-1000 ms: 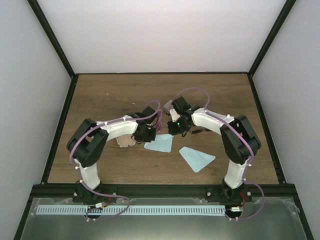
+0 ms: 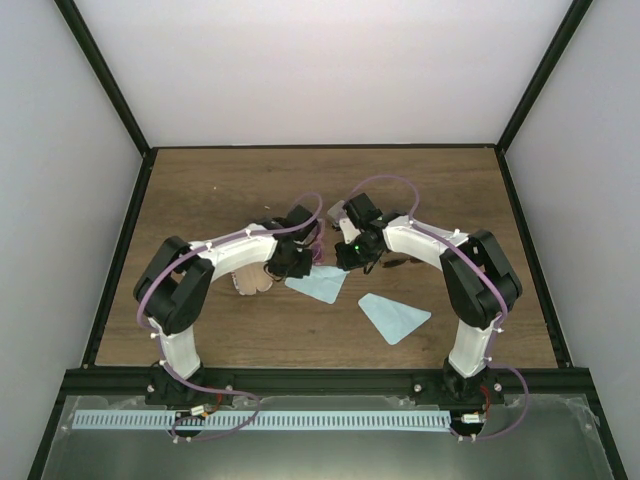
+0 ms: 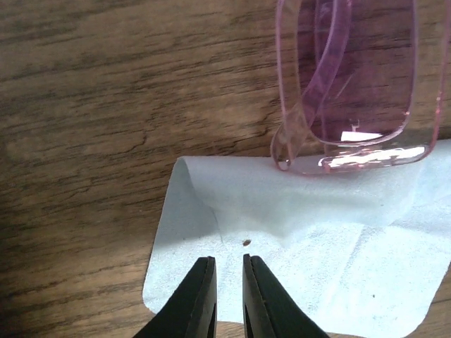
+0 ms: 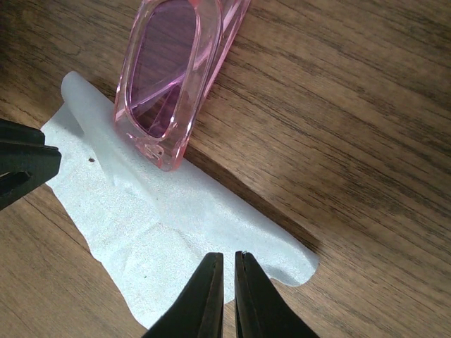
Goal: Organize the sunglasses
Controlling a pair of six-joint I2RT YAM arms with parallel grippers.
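Pink transparent sunglasses (image 3: 356, 151) (image 4: 158, 77) rest on the upper folded edge of a pale blue cloth (image 2: 315, 286) at the table's centre. My left gripper is over the cloth, below the sunglasses in its view, its fingertips slightly apart with nothing seen between them. My right gripper is shut over the cloth's lower right part, nothing visible between its fingertips. The left gripper's dark fingers also enter the right wrist view at the left edge. Dark sunglasses (image 2: 395, 262) lie partly hidden beside the right arm.
A second blue cloth (image 2: 394, 317) lies flat at front right. A tan pouch (image 2: 251, 280) sits under the left arm, and a grey object (image 2: 336, 211) behind the grippers. The back of the table and its front middle are largely clear.
My left gripper has shifted slightly, and the blue cloth's left part has changed shape since about a second ago. The right arm is still.
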